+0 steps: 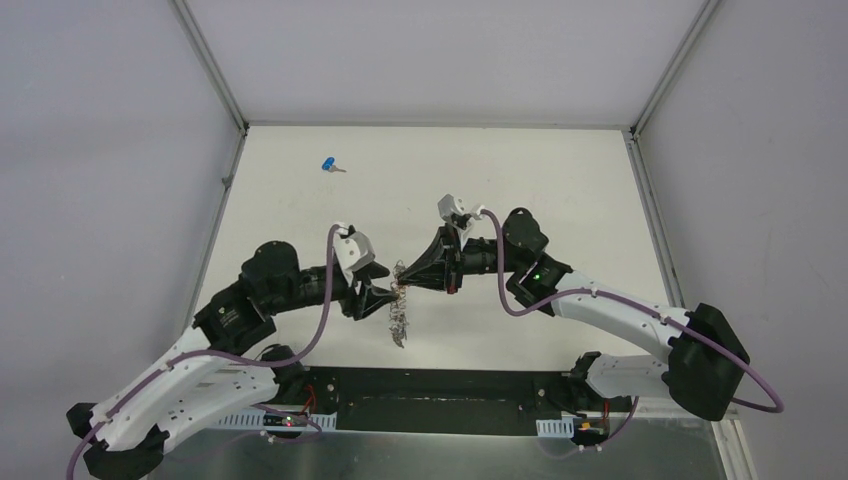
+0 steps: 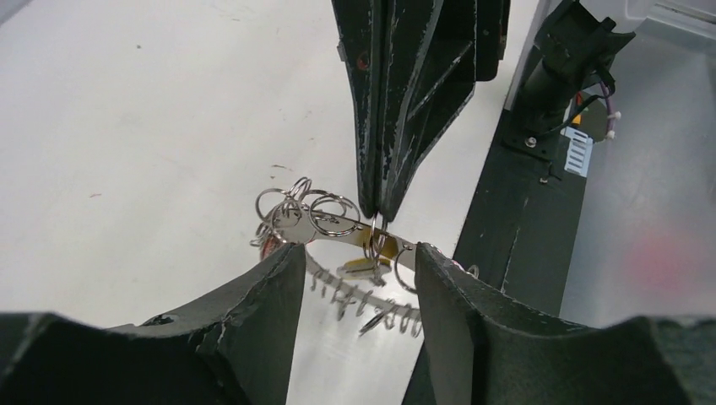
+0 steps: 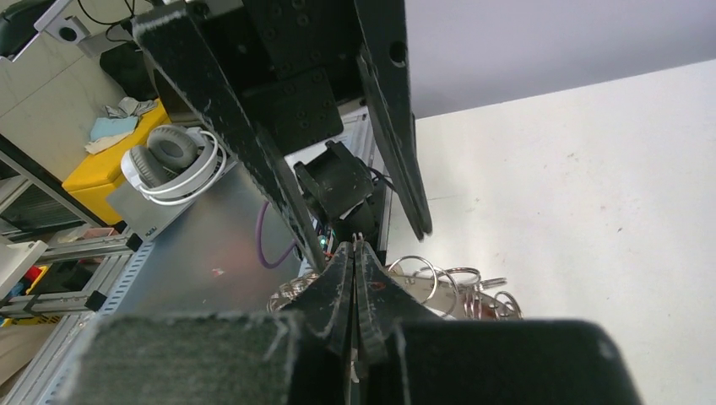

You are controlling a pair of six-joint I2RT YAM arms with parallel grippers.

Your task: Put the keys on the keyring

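Observation:
A dangling bundle of rings and keys (image 1: 398, 315) hangs between the grippers, below the fingertips of my right gripper (image 1: 399, 280), which is shut; the left wrist view shows wire rings (image 2: 333, 221) on a strip just under those tips (image 2: 379, 211). In the right wrist view the rings (image 3: 426, 283) sit behind the shut fingers. My left gripper (image 1: 382, 283) stands open beside the bundle, its fingers framing it from the left. A blue-headed key (image 1: 329, 164) lies at the back left of the table.
The white table (image 1: 500, 170) is mostly clear, bordered by walls and metal rails. A dark strip (image 1: 430, 395) runs along the front edge.

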